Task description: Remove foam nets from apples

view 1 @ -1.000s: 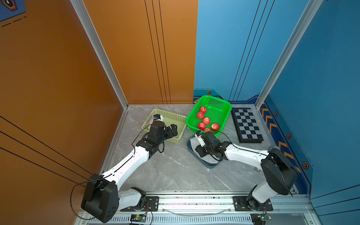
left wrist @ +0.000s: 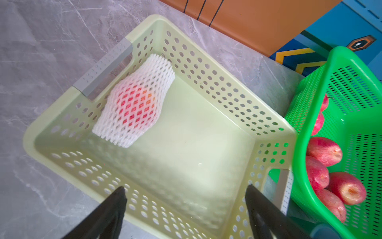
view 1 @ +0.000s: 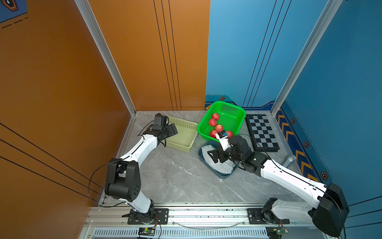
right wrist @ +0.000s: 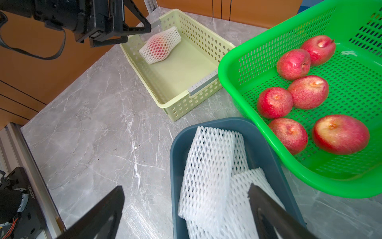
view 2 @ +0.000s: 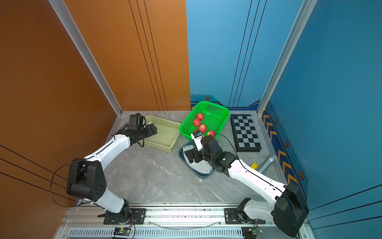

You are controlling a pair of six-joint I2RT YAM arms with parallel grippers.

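Observation:
One apple in a white foam net [left wrist: 135,103] lies at the left end of the pale green basket [left wrist: 199,159]. My left gripper hangs above that basket, its fingers wide apart with nothing between them. Over the dark blue-grey bin [right wrist: 173,159] stands my right gripper, open and empty. Loose foam nets [right wrist: 209,167] lie in the bin below it. Several bare red apples [right wrist: 340,134] rest in the green basket [right wrist: 238,93], mostly along its near left side.
A black-and-white checkered board [view 1: 262,133] lies right of the green basket. A greyish cylinder [view 2: 266,163] and a yellow piece [view 2: 254,166] lie near the right wall. Bare marble table [view 1: 175,179] stretches in front of the pale basket.
My left gripper has moved left and back over the pale basket. The right gripper has shifted slightly to the right above the bin, its arm swinging outward. The baskets have stayed put.

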